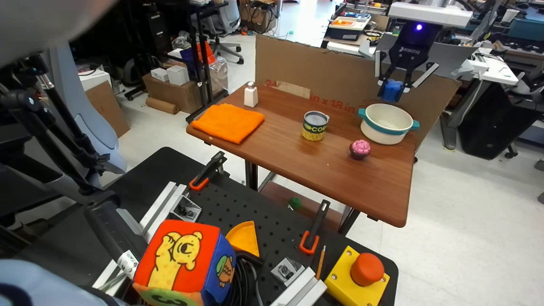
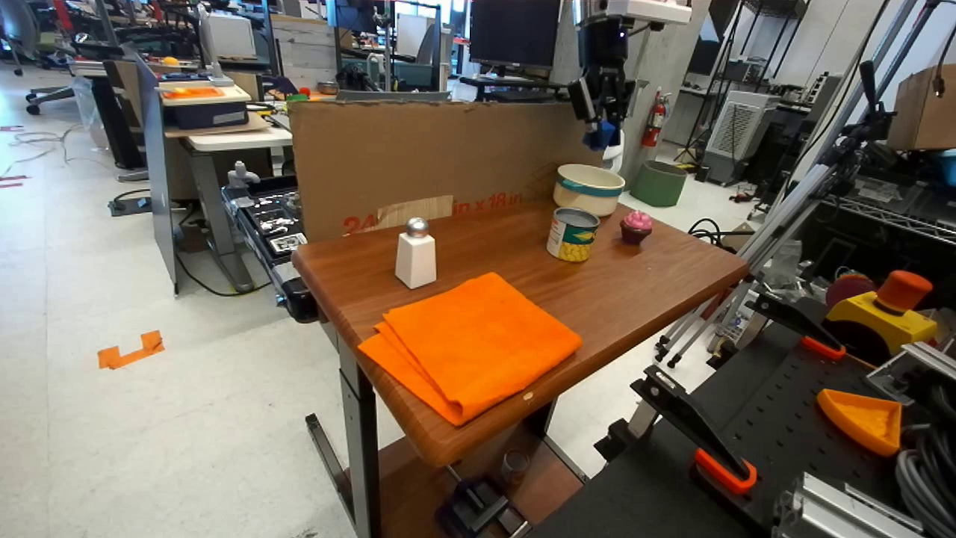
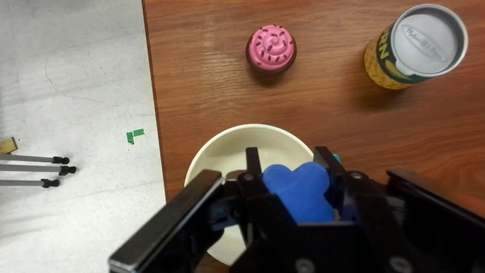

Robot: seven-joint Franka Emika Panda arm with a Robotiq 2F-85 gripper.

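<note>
Between the fingers of my gripper [image 1: 391, 92] a blue object [image 3: 300, 189] is held; its top is lobed in the wrist view, and its lower part is hidden. A cream pot [image 1: 386, 125] with a teal band and handles stands on the table, and the blue object hangs above it, clear of the rim in the first exterior view. The pot's inside [image 3: 227, 163] looks empty where it shows. Near the pot sit a pink-topped cupcake [image 3: 271, 49] and a corn can [image 3: 423, 43].
A folded orange cloth [image 2: 479, 341] and a white shaker [image 2: 416, 255] occupy the table's other end. Cardboard [image 1: 306, 69] stands upright along the back edge. The wooden table [image 1: 326, 168] is bare along its front right.
</note>
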